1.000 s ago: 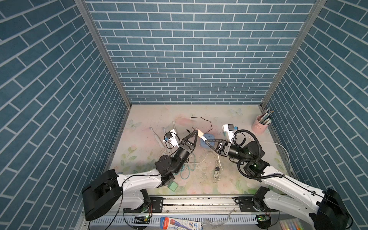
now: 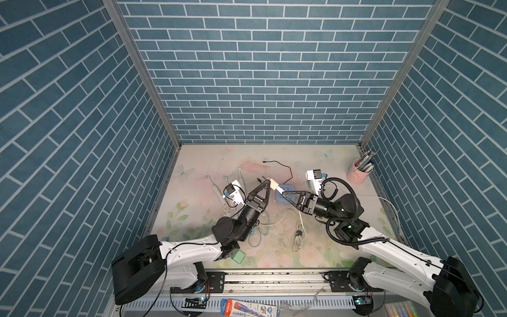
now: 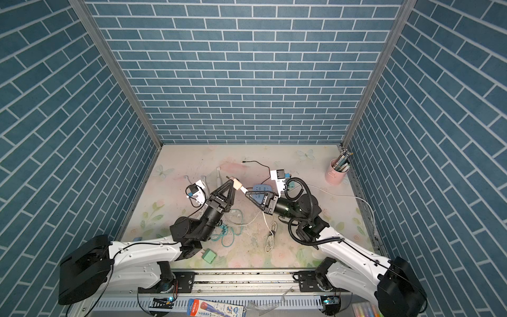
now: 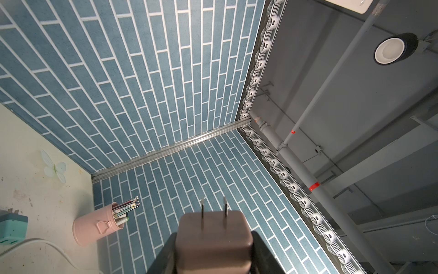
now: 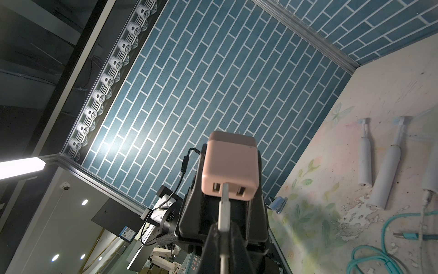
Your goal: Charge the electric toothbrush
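A pink charger block [image 5: 230, 166] is held in my left gripper [image 2: 269, 182], which is shut on it above the table. Its two metal prongs [image 4: 214, 209] point away in the left wrist view. My right gripper is shut on a white USB plug [image 5: 224, 212]. The plug's tip overlaps the charger's port face, between the two dark ports and closer to the left one; whether it is inside a port I cannot tell. Several toothbrushes lie on the left of the table; the one at the right edge of the right wrist view, a toothbrush [image 5: 429, 171], has a white cable at its base.
Below the grippers lie a blue power strip [image 2: 285, 194], a bundled white cable [image 2: 298, 237] and a teal cable [image 5: 385, 255]. A green block [image 2: 238, 256] is near the front edge. The pink pen cup [image 2: 358, 173] stands back right.
My left gripper, with the pink charger, has shifted very slightly left since a second ago. The right gripper and the plug look almost still.
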